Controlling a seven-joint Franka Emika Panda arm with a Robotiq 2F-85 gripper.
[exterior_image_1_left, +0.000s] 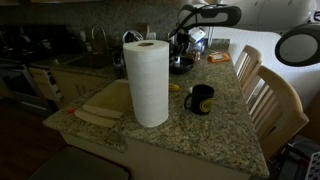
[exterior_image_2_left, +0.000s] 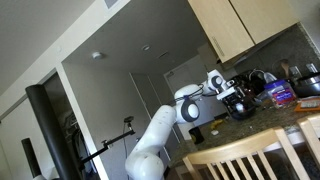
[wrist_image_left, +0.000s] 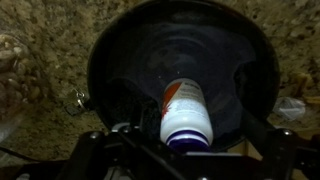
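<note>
A round black pan or bowl (wrist_image_left: 115, 65) fills the middle of the wrist view. In it is a white bottle (wrist_image_left: 187, 122) with an orange-and-white label and a dark band at its near end. My gripper stands open over the pan, one dark finger on each side of the bottle's near end. Whether either finger touches the bottle, I cannot tell. From the first exterior view, the dark pan (exterior_image_1_left: 181, 66) is on the far part of the counter, below the arm's end; the bottle cannot be made out there.
A tall paper towel roll (exterior_image_1_left: 148, 85) and a black mug (exterior_image_1_left: 199, 99) stand nearer on the granite counter (exterior_image_1_left: 185, 140). Wooden chairs (exterior_image_1_left: 272, 105) line its right side. In the wrist view, a clear bag (wrist_image_left: 18, 75) lies left of the pan.
</note>
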